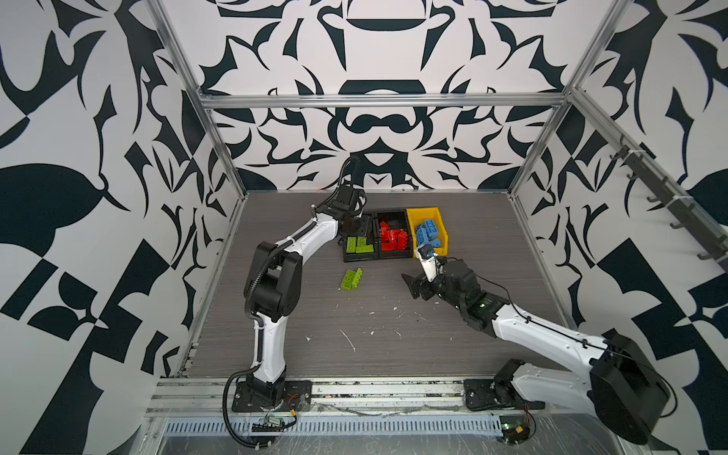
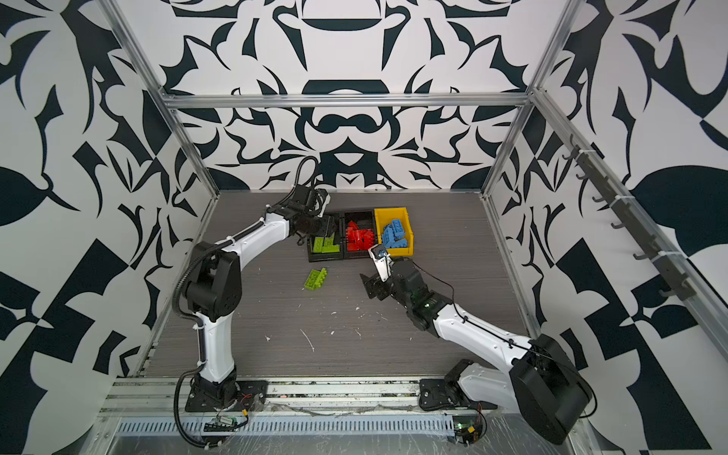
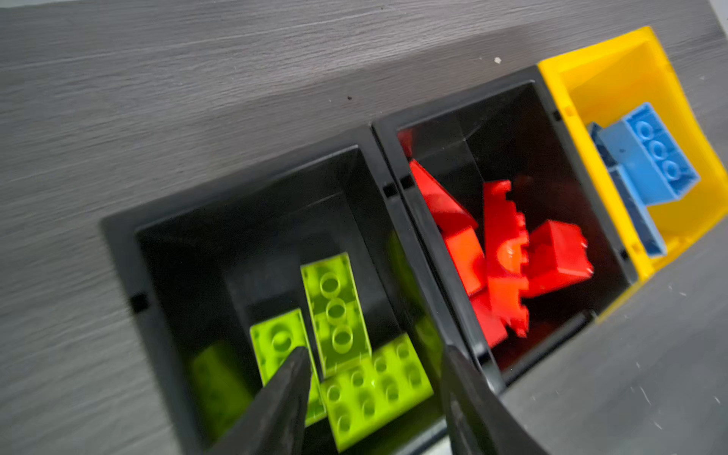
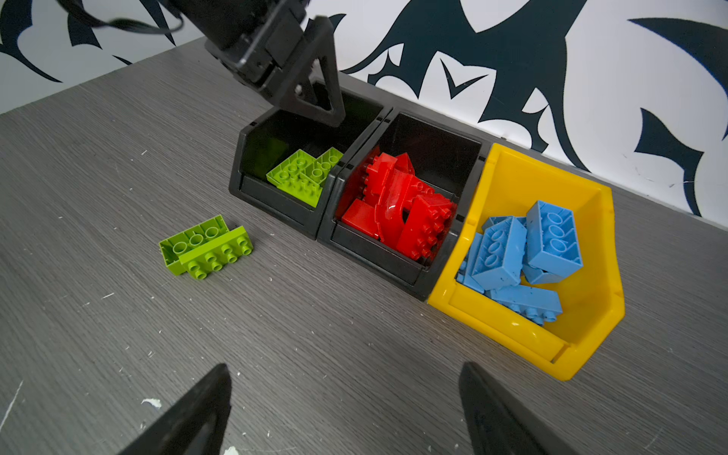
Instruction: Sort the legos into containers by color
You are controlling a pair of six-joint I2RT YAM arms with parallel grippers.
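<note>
My left gripper is open above the left black bin [image 3: 246, 167], its fingers empty. Green bricks [image 3: 375, 390] lie inside that bin. Red bricks [image 4: 390, 201] fill the middle black bin [image 4: 371, 254], and blue bricks [image 4: 553, 235] sit in the yellow bin [image 4: 606, 273]. A pair of green bricks [image 4: 204, 246] lies on the table in front of the left bin. My right gripper is open and empty over the table, front right of the bins, as both top views show.
The bins stand in a row near the patterned back wall [image 4: 493, 60]. Bare table [image 1: 379, 333] stretches in front of the bins, with small white marks on it, and to either side.
</note>
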